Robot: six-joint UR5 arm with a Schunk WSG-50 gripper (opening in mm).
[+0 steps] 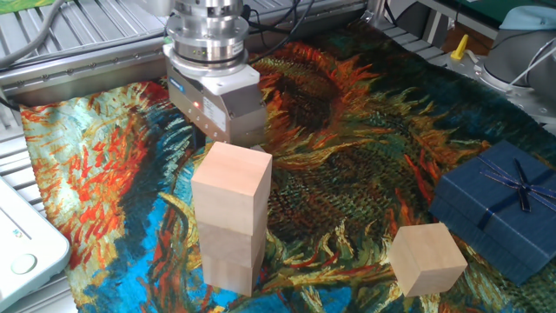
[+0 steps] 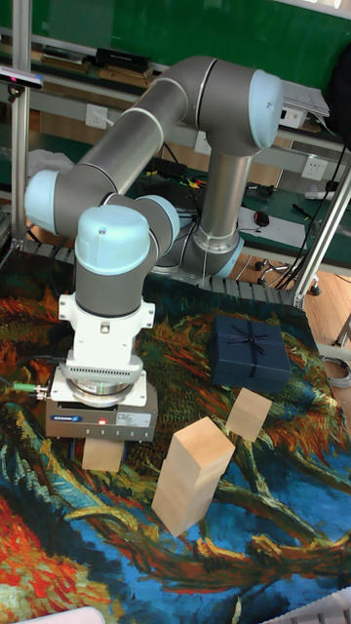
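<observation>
In exterior view 3 my gripper points down over a wooden block, whose upper part is covered by the gripper's body. The fingers do not show clearly there, so whether they grip the block cannot be told. A tower of stacked wooden blocks stands upright on the cloth, and in exterior view 2 it hides the space beneath the gripper. From exterior view 3 this tower is to the right of my gripper, apart from it. A separate wooden block rests near the blue box.
A dark blue gift box with a ribbon sits at the right in exterior view 2. The patterned cloth is bare between tower and box except for the separate wooden block. A white device lies at the left edge.
</observation>
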